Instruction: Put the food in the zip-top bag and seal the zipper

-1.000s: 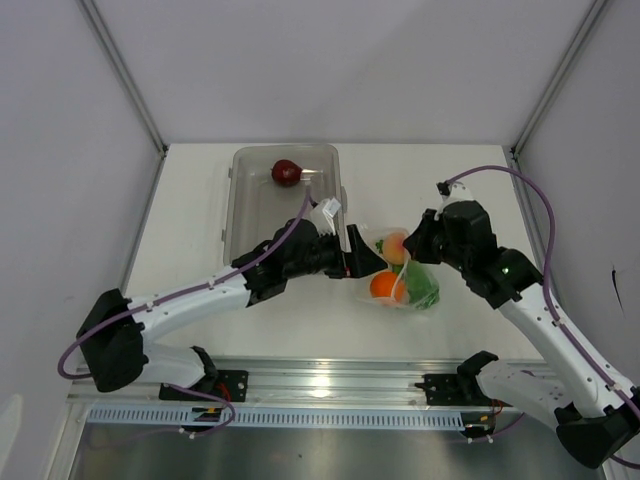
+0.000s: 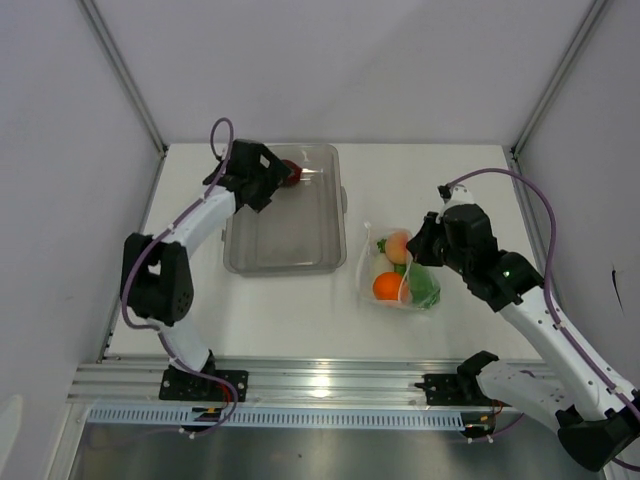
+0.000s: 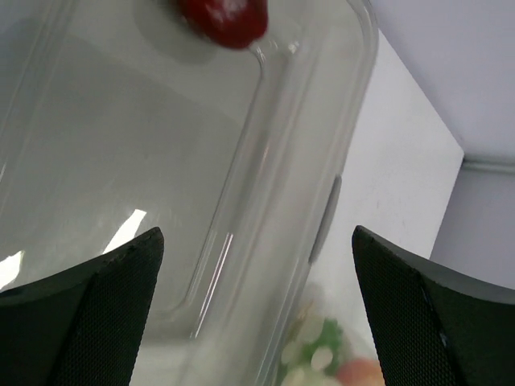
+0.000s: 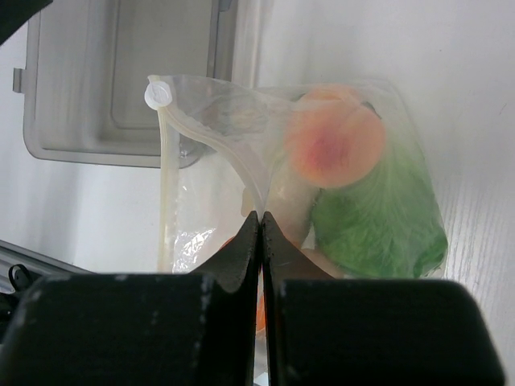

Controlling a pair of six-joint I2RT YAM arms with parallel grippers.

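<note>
Dark red round food (image 2: 291,173) lies at the back of the grey tray (image 2: 285,262). My left gripper (image 2: 275,182) hangs over the tray beside it, fingers apart and empty; in the left wrist view the red food (image 3: 229,18) is at the top, ahead of the fingers. The clear zip top bag (image 4: 211,129) holds an orange (image 2: 387,287), a peach-coloured fruit (image 4: 336,145), green leafy food (image 4: 378,221) and other pale food. My right gripper is shut at the bag's mouth, the thin plastic edge running to its fingertips.
The tray's raised right wall (image 3: 318,153) stands between my left gripper and the bag. White table (image 2: 420,180) is clear behind the bag and in front of the tray. Side walls (image 2: 590,130) bound the workspace.
My left gripper has moved from beside the bag, leftward and back, to over the tray near the red food. The right arm stays at the bag, and the red food has not visibly moved.
</note>
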